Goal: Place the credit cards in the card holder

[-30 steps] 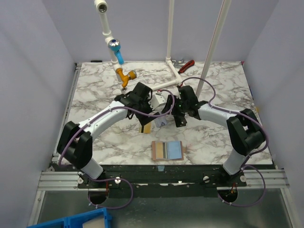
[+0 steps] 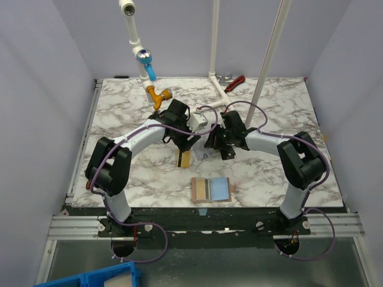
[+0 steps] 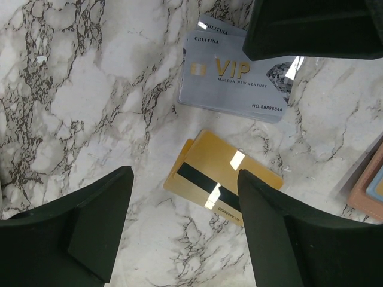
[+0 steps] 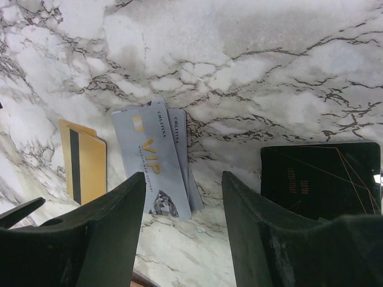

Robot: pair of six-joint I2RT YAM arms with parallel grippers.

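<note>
Gold cards lie on the marble below my left gripper, which hovers over them part open, nothing between its fingers. Silver VIP cards lie in a loose stack at the centre, under my right gripper, also part open and empty. A black card lies to their right in the right wrist view. The card holder, with gold and light blue cards or slots showing, sits near the table's front edge.
White pipes with orange and blue fittings stand at the back, along with red-handled pliers. The marble table is clear at the front right side.
Both arms have shifted slightly. The left arm's elbow has moved a little and its gripper has drawn slightly back from the centre. The cards appear unmoved.
</note>
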